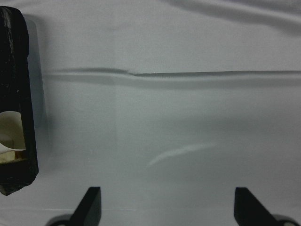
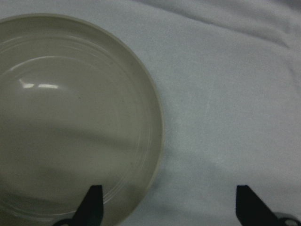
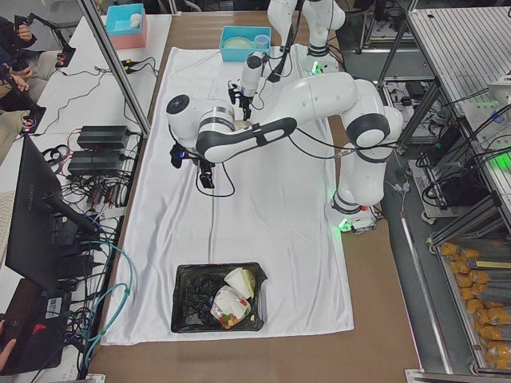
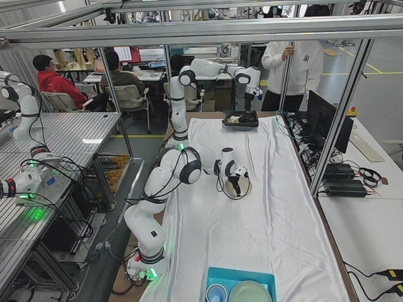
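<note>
My left gripper hangs open over bare white cloth, with the edge of a black bin (image 1: pixel 19 174) holding a pale cup to its left in the left wrist view. My right gripper stands open above the right rim of a beige plate (image 2: pixel 70 117), nothing between its fingers. In the camera left view the black bin (image 3: pixel 196 311) at the near end holds cream and wrapped waste items. The plate lies mid-cloth, partly hidden by an arm.
A blue tub (image 4: pixel 239 275) with a green plate and cup stands at the other end of the table. Monitor, cables and a frame post line one side. Much of the white cloth is clear.
</note>
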